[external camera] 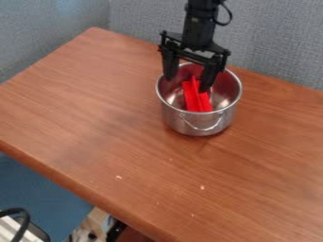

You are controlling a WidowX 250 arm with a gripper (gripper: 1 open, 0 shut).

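Note:
A steel pot [180, 121] with a wire handle stands on the wooden table [108, 142], toward the back. Inside it lies a red object [197, 97], long and made of two or so pieces side by side. My black gripper [188, 74] hangs over the pot from the top of the view, open, its fingers reaching down into the pot's mouth, the right one near the middle, beside the red object.
The table is clear to the left, right and front of the pot. A grey padded wall runs behind it. Cables and some clutter lie below the table edge at the lower left.

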